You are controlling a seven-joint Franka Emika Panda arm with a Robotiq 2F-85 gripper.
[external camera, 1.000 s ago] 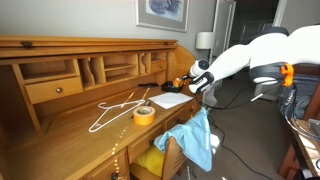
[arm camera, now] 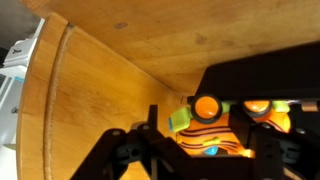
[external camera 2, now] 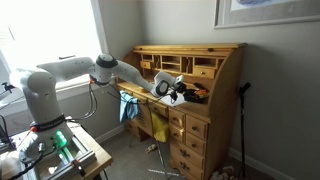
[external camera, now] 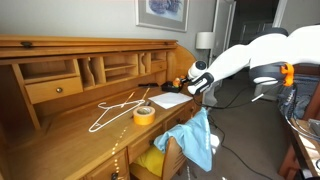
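Observation:
My gripper hangs over a black container (arm camera: 262, 75) at the end of the desk. Its dark fingers stand apart in the wrist view. In and around the gap are orange items (arm camera: 210, 138) with dark stripes, a round orange end (arm camera: 206, 107) and a small green piece (arm camera: 178, 120). A second round orange end lies by the right finger. Whether a finger touches any of these cannot be made out. In the first exterior view, the gripper (external camera: 184, 82) is small beside the dark container (external camera: 172, 87).
On the wooden desk lie a white hanger (external camera: 115, 112), an orange tape roll (external camera: 144, 115) and white paper (external camera: 170, 100). A blue cloth (external camera: 195, 140) drapes down at the front of the desk. The curved desk side (arm camera: 105, 90) rises close to the gripper.
The arm near the gripper has shifted slightly at the far end of the desk. The hanger, tape roll, paper and cloth have stayed in place.

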